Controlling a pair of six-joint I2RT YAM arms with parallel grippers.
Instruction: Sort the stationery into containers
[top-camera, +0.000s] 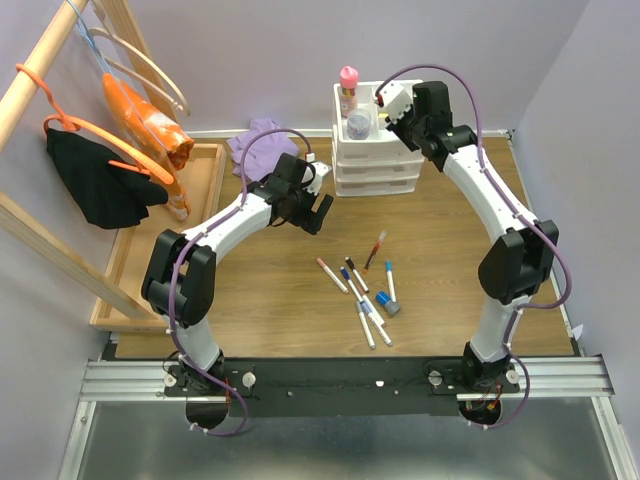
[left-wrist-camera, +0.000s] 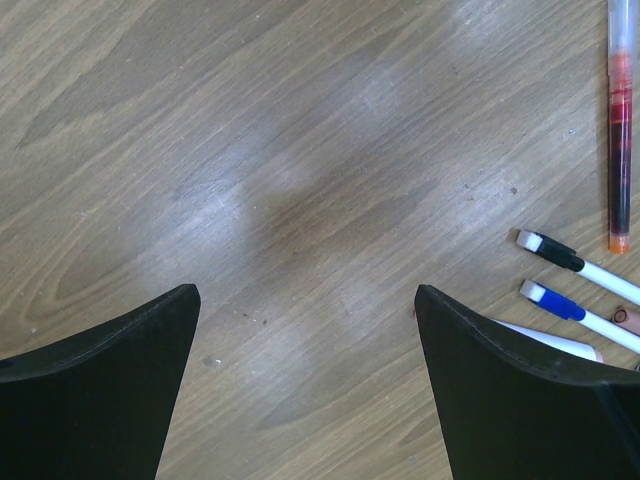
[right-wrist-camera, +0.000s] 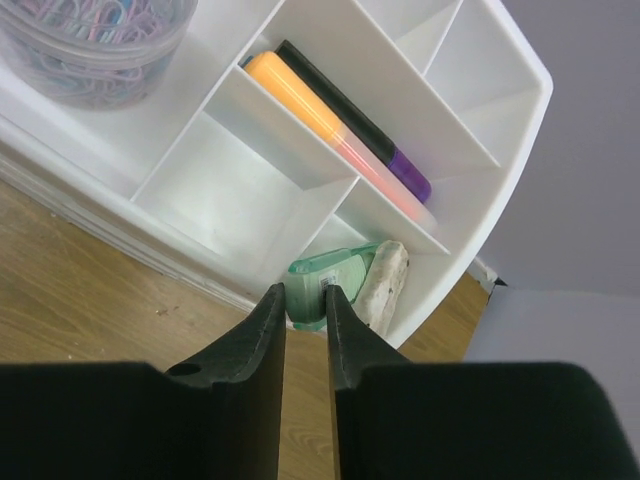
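In the right wrist view a small green item (right-wrist-camera: 310, 285) stands between the fingertips of my right gripper, over the front corner compartment of the white organizer (right-wrist-camera: 520, 170). The fingers are close on both sides of it; whether they press on it I cannot tell. A white block (right-wrist-camera: 382, 285) lies right beside it. My left gripper hangs open above bare table. Several pens lie on the table, among them a red-and-black one (top-camera: 374, 251), a blue-capped marker (top-camera: 390, 280) and a white one (top-camera: 332, 275). A blue-and-grey piece (top-camera: 388, 304) lies near them.
The organizer also holds a tub of paper clips (right-wrist-camera: 95, 50), an orange highlighter (right-wrist-camera: 300, 95), a black-and-purple marker (right-wrist-camera: 355, 125) and a pink-topped bottle (top-camera: 348, 90). One compartment (right-wrist-camera: 230, 185) is empty. A purple cloth (top-camera: 264, 155) and a wooden rack (top-camera: 110, 290) are at left.
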